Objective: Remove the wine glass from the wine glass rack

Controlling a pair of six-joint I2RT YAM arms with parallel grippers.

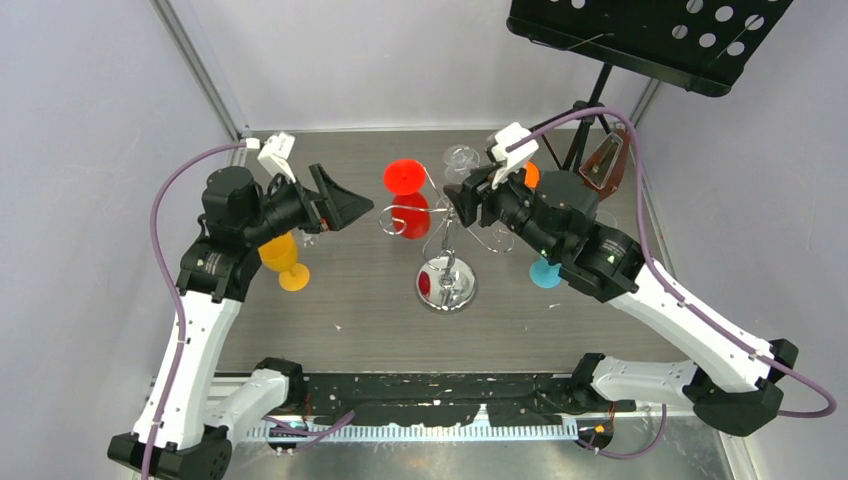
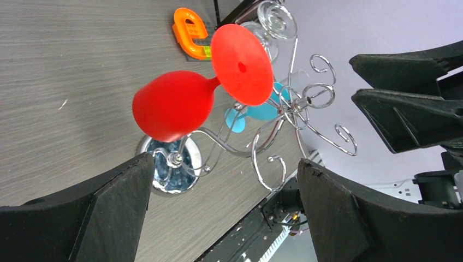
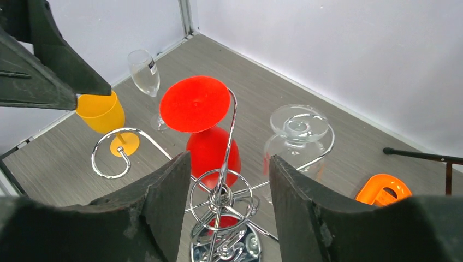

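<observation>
The chrome rack (image 1: 445, 285) stands mid-table, holding an inverted red glass (image 1: 410, 176) and a clear glass (image 1: 461, 160) at the back; the red glass (image 2: 172, 103) also fills the left wrist view's centre. My left gripper (image 1: 345, 205) is open, left of the rack and facing the red glass. My right gripper (image 1: 458, 198) is over the rack's right side; in the right wrist view its fingers (image 3: 153, 213) frame the rack's centre below the red glass (image 3: 196, 103), part open, with nothing held visible.
A yellow glass (image 1: 290, 270) and clear glass (image 3: 144, 73) stand left, a blue glass (image 1: 545, 272) is at right. An orange object (image 3: 382, 188), a music stand (image 1: 650, 40) and a metronome (image 1: 605, 160) are at back right. The front table is clear.
</observation>
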